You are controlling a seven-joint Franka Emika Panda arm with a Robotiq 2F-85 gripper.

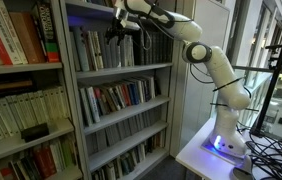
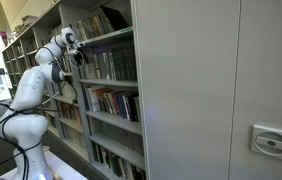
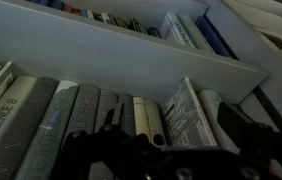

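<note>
My gripper (image 1: 119, 36) is open high up, in front of a row of upright books (image 1: 99, 50) on an upper shelf. Nothing shows between its fingers. In the wrist view, the dark gripper faces the spines. A grey book (image 3: 16, 128) and a green one (image 3: 53, 130) stand at left, cream volumes (image 3: 149, 120) in the middle, and a thin book with a patterned cover (image 3: 187, 118) leans right of them. The gripper's body hides the lower parts of several books. From the side, the gripper (image 2: 79, 57) appears near the shelf fronts.
A grey shelf board (image 3: 121, 62) runs across the wrist view, with more books beyond it. Lower shelves (image 1: 126, 115) also hold books. A tall grey panel (image 2: 191, 90) borders the bookcase. The arm's base (image 1: 229, 145) sits on a white table (image 1: 196, 158) at right.
</note>
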